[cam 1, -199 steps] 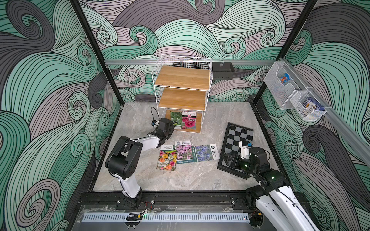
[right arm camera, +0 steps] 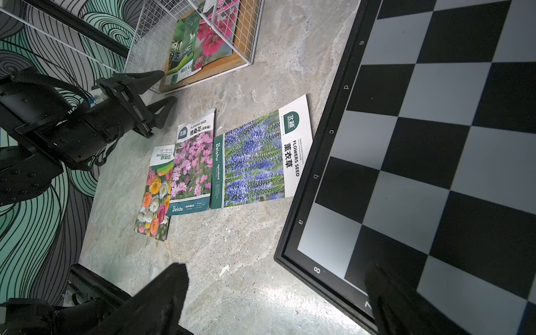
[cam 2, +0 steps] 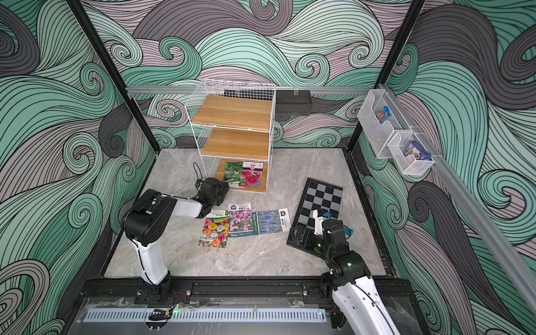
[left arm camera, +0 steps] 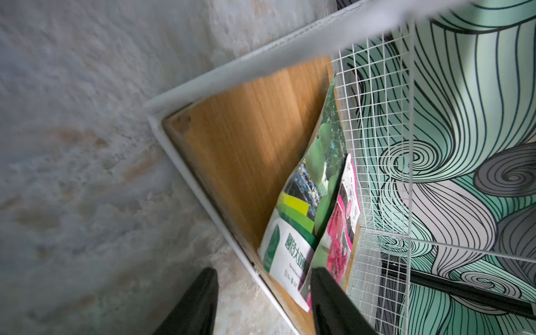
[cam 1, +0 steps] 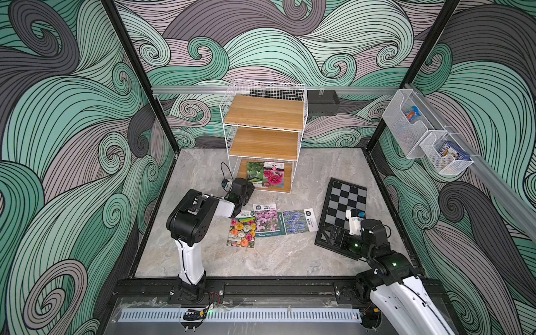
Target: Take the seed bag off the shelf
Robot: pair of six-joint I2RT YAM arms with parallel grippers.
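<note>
On the bottom board of the white wire shelf [cam 1: 265,129] lie two seed bags side by side: a green one [left arm camera: 296,223] and a pink-flowered one [left arm camera: 338,239]. My left gripper stands open at the front of that board, its fingers apart with the bags' near ends just beyond them and nothing between. Both bags also show in the right wrist view, the green bag [right arm camera: 183,47] and the pink bag [right arm camera: 215,34], with the left fingers close to the shelf's edge. Over the chessboard's near corner, my right gripper is open and empty.
Three seed bags lie on the table before the shelf: orange-flowered [cam 1: 241,231], pink-purple [cam 1: 268,220] and blue [cam 1: 296,221]. A chessboard [cam 1: 347,203] lies to the right. The upper boards [cam 1: 264,111] are bare. Wire baskets [cam 1: 403,120] hang at the right wall.
My left arm has swung right, its elbow shifting toward the middle, with the gripper staying by the bottom board. The bags have not moved. My right arm has barely shifted.
</note>
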